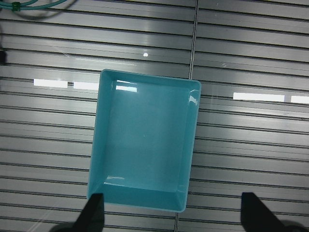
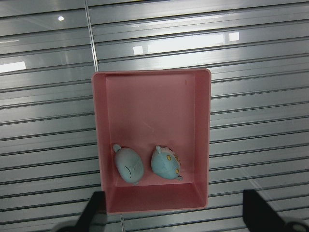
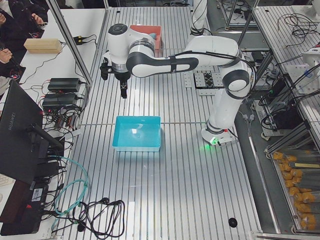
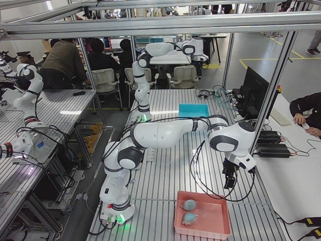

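A pink tray point(image 2: 152, 106) holds two small plush toys: a grey one point(image 2: 128, 166) and a light blue one with yellow marks point(image 2: 165, 163). An empty teal tray point(image 1: 145, 135) lies on the slatted table. My left gripper hangs above the teal tray's near side, its fingers wide open with nothing between them. My right gripper is above the pink tray, likewise wide open and empty. In the camera right view the pink tray point(image 4: 201, 231) is at the near end and the teal tray point(image 4: 193, 105) at the far end.
Black and teal cables point(image 3: 100, 220) lie at a corner of the table near the monitor point(image 3: 17, 140). Metal frame posts and white side tables with electronics line the edges. The slatted surface around both trays is mostly clear.
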